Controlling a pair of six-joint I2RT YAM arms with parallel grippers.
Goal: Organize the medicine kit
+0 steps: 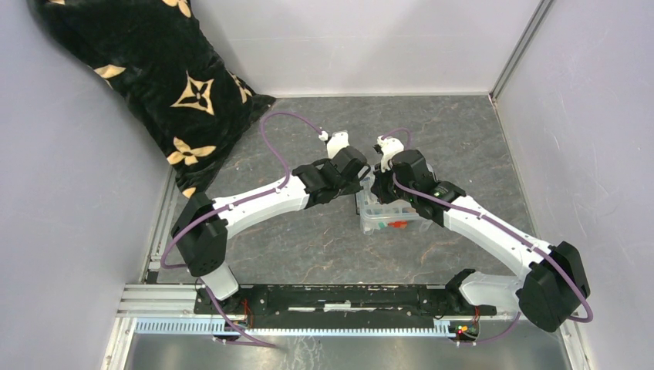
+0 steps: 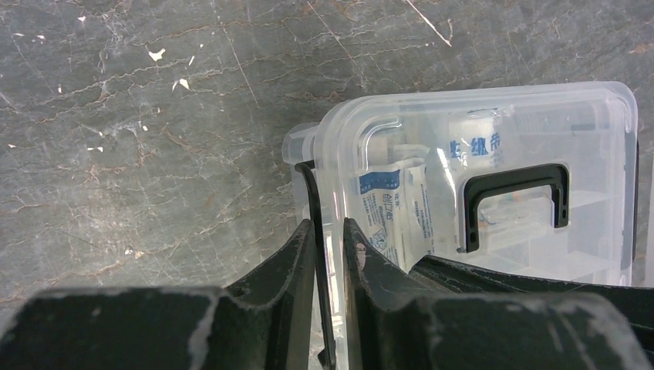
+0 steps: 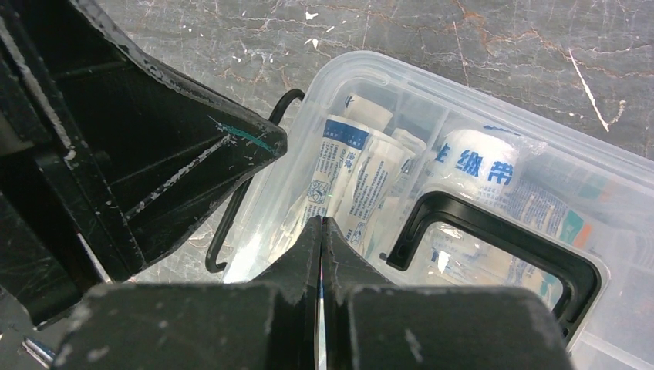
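Observation:
The clear plastic medicine box (image 1: 385,216) (image 2: 493,108) (image 3: 478,116) sits mid-floor, lid on, with white packets (image 3: 366,193) and a wrapped roll (image 3: 470,154) visible through it. A black handle (image 2: 515,173) (image 3: 493,230) is on the lid; a black side latch (image 2: 314,196) runs along one end. My left gripper is part open at that end, fingertips either side of the latch and rim; whether it grips them is unclear. My right gripper is shut over the lid near the same end, nothing visible between its fingers.
A black patterned cushion (image 1: 139,92) leans at the back left. Both arms crowd over the box, close together. Bare grey floor (image 1: 324,247) surrounds it, and walls close in the workspace on both sides and the back.

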